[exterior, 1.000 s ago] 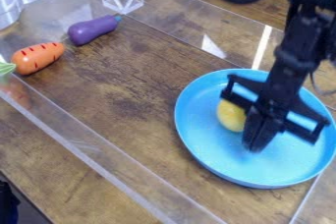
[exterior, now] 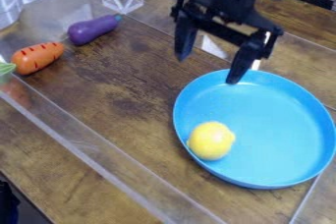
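My gripper (exterior: 213,56) hangs open above the back of the blue plate (exterior: 269,110), black fingers apart with nothing held. A yellow lemon-like toy (exterior: 211,140) rests on the plate's front left, clear of the gripper.
An orange toy carrot (exterior: 38,57) with a green top lies at the far left, and a purple eggplant (exterior: 94,29) behind it. The wooden table (exterior: 105,100) between them and the plate is bare.
My gripper has risen from over the plate and moved back and left. The yellow toy, earlier under the gripper, now sits at the plate's front left.
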